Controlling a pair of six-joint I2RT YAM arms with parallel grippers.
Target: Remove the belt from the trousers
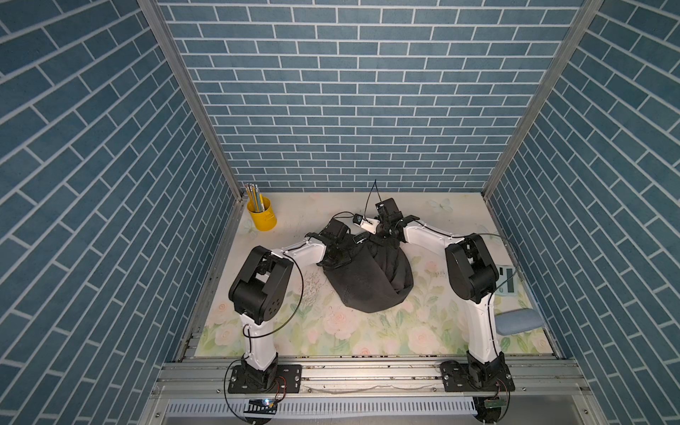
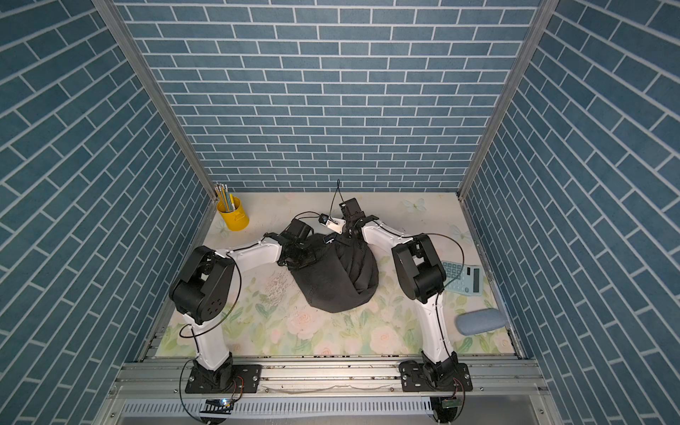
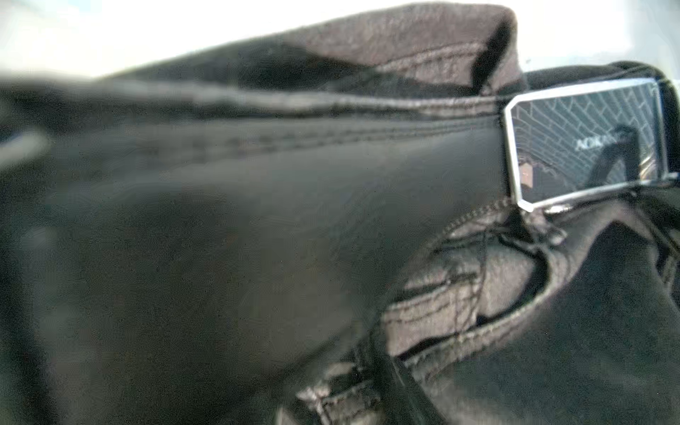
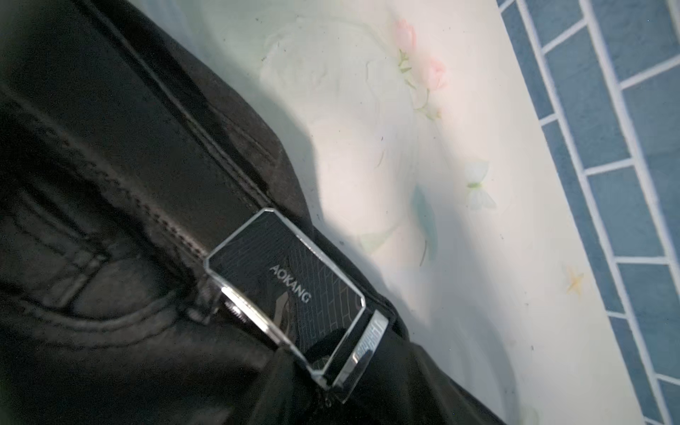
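The dark trousers (image 1: 368,283) lie in the middle of the table, waistband toward the back wall. A black belt (image 4: 134,148) runs along the waistband, with its silver-framed AOKANG buckle (image 4: 290,283) fastened. My left gripper (image 1: 345,260) is at the waistband's left side. In the left wrist view, belt leather (image 3: 340,177) fills the near left and its fingers are not distinguishable. My right gripper is just past the buckle, beside a metal-faced keeper (image 4: 364,347). Its dark fingers (image 4: 265,389) stand apart around the belt; whether they press on it is unclear.
A yellow cup (image 1: 264,216) with pencils stands at the back left. A calculator (image 2: 464,278) and a blue-grey case (image 2: 481,321) lie at the right edge. The table in front of the trousers is clear.
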